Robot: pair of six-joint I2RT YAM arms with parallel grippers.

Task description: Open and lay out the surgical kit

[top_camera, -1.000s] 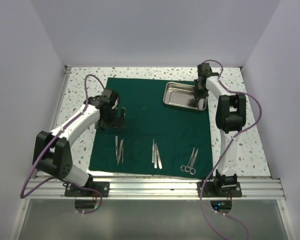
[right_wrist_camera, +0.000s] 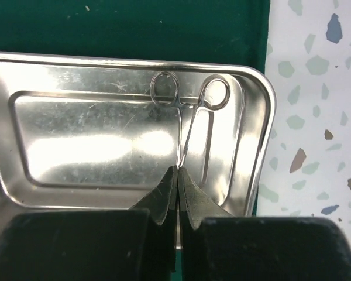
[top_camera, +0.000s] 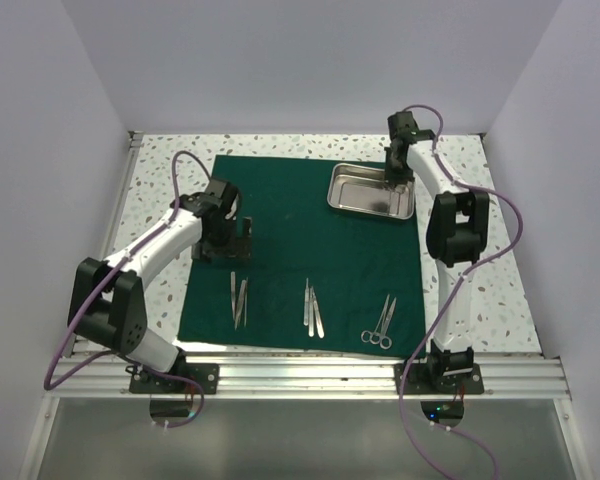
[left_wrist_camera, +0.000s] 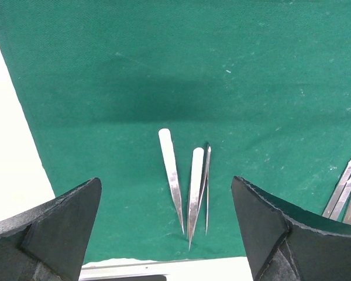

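The metal tray [top_camera: 372, 190] lies at the back right of the green cloth. In the right wrist view, a ringed, scissor-like instrument [right_wrist_camera: 180, 126] rests in it, finger rings away from my right gripper. That gripper is shut, its tips meeting the instrument's narrow end; whether they pinch it cannot be made out. Over the cloth's left side, my left gripper stands open with nothing between its fingers. Slim tweezers [left_wrist_camera: 171, 170] lie on the cloth, farther forward. Scalpel-like tools [top_camera: 311, 308] form a middle group, and scissor-like tools [top_camera: 380, 325] lie at front right.
Bare green cloth [top_camera: 310, 240] fills the middle. A speckled tabletop [top_camera: 480, 290] borders it on the right. A pale metal rail [top_camera: 300, 370] runs along the front edge, and walls rise at the sides and back.
My right gripper has shifted slightly back and to the left over the tray. The left arm and the laid-out tools look unmoved.
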